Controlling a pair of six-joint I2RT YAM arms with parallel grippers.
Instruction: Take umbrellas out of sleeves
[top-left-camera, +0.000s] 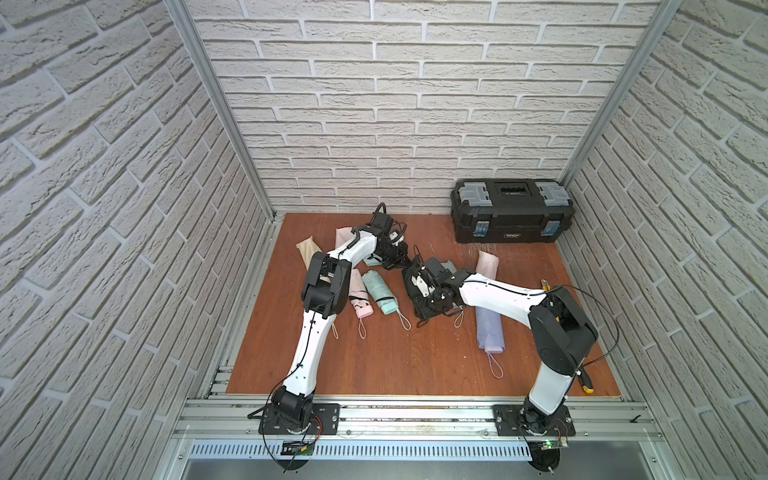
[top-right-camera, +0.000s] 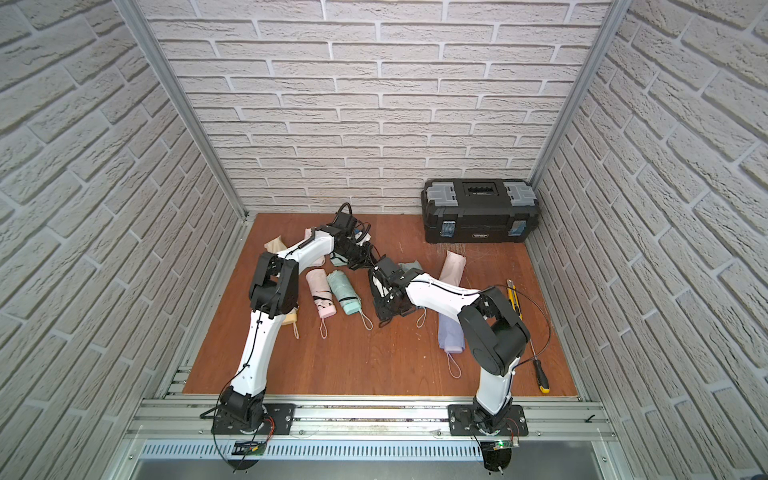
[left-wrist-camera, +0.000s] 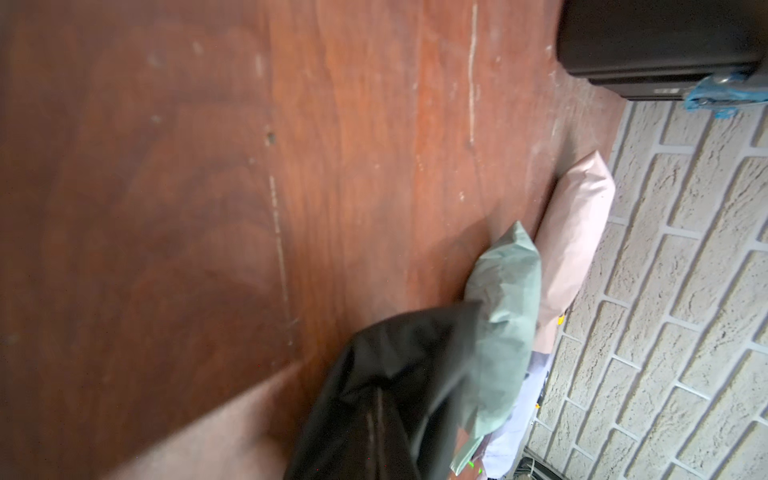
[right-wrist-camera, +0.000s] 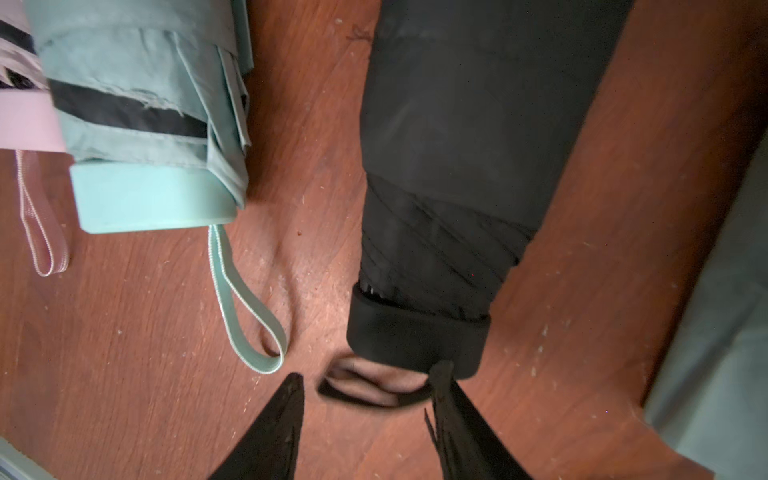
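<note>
A black umbrella, its handle bare, lies at the table's middle with a loose wrist strap. My right gripper is part open over that strap below the handle, nothing clearly held. In the left wrist view black fabric rises around the camera's lower edge; my left gripper is at the umbrella's back end, its fingers unclear. A mint umbrella and a pink one lie to the left, cream ones farther left, grey-green, pink and lavender ones to the right.
A black toolbox fills the back right corner. A screwdriver and a yellow tool lie along the right edge. The table is clear at the front middle.
</note>
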